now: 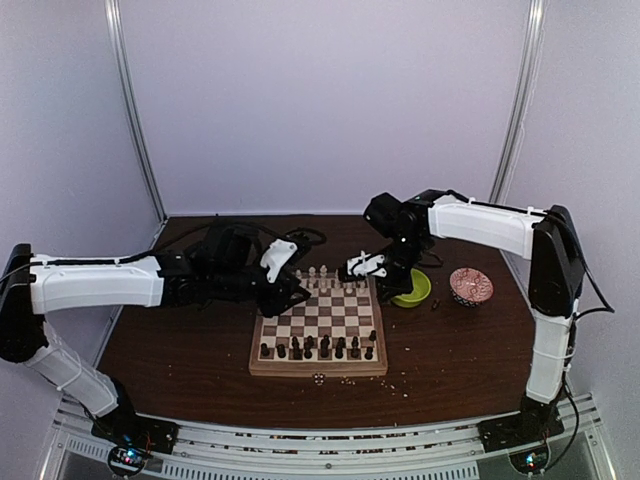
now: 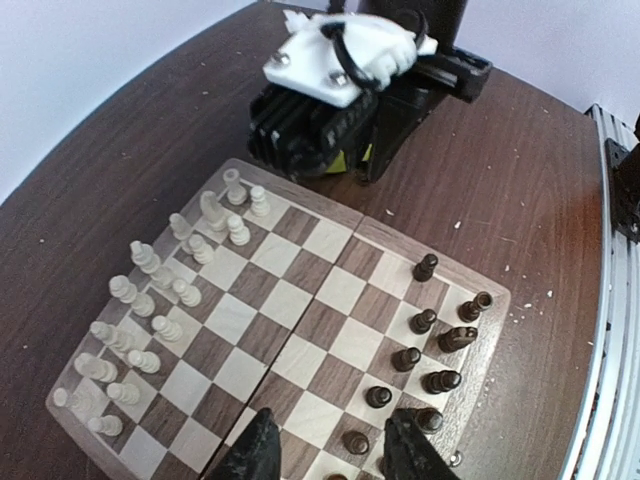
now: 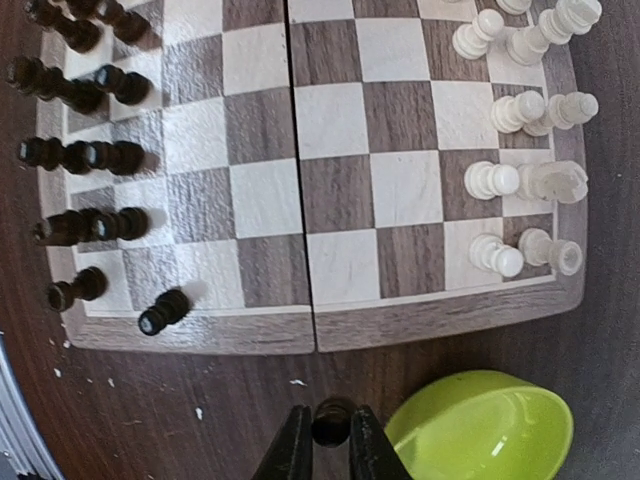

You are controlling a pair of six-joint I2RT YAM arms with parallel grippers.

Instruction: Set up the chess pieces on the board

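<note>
The chess board [image 1: 325, 372] lies open, white pieces [image 2: 146, 256] along its far side and dark pieces [image 1: 325, 347] along its near side. My right gripper is shut on a dark chess piece [image 3: 332, 424], held beside the board's right edge; its shape is hard to tell end-on. Apart from the others in its row, a dark pawn [image 3: 164, 311] stands close to the board's right border. My left gripper is open over the left part of the board, nothing between its fingers.
A green bowl [image 3: 510, 390] stands right of the board, close to my right gripper. Beyond it is a red patterned bowl [image 1: 471, 286], with a small dark piece [image 1: 435, 304] on the table between them. Light crumbs dot the table near the board.
</note>
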